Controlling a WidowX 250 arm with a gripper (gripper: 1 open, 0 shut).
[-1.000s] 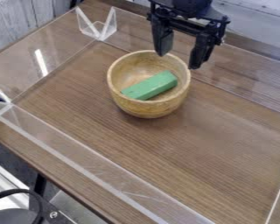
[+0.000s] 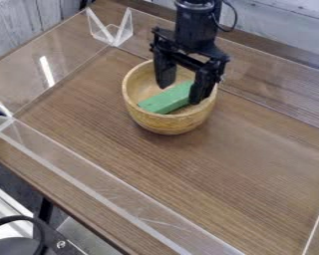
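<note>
A wooden bowl (image 2: 169, 120) sits on the brown table (image 2: 109, 169), holding a green oblong object (image 2: 167, 100). My black gripper (image 2: 181, 81) is down at the bowl's back part, open, its fingers on either side above and around the far end of the green object. Whether they touch it I cannot tell.
A small white wire-like or clear item (image 2: 109, 28) lies at the back left. The table's front and right are clear. Black cables show at the lower left edge.
My gripper has come down and slightly left, from above and behind the bowl to inside its top, over the green object.
</note>
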